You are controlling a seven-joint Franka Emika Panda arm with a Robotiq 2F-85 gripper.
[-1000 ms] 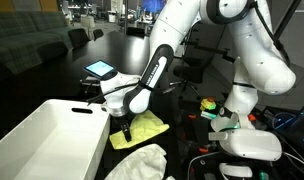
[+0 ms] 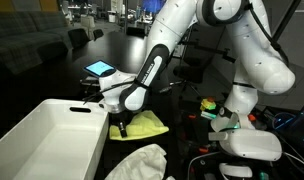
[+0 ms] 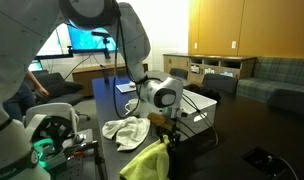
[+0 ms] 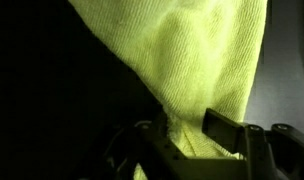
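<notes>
A yellow cloth (image 2: 145, 125) lies spread on the dark table, its left end under my gripper (image 2: 119, 129). In exterior view 2 the cloth (image 3: 145, 163) rises to a narrow peak at the fingertips. From the wrist view, the ribbed yellow cloth (image 4: 197, 55) narrows and bunches into the gap between my fingers, which stand some way apart with fabric between them. The gripper's lower part is dark and blurred there, so whether the fingers press on the cloth cannot be told.
A white cloth (image 2: 142, 163) lies crumpled at the table's near side. The large white bin (image 2: 42, 145) stands close on the left of the gripper. A blue-screened device (image 2: 99, 68) sits behind. Bare dark table lies beyond the yellow cloth.
The arm has stayed low over the left end of the yellow cloth, rising slightly. Fabric near the fingertips now looks more gathered; the rest of the scene is unchanged.
</notes>
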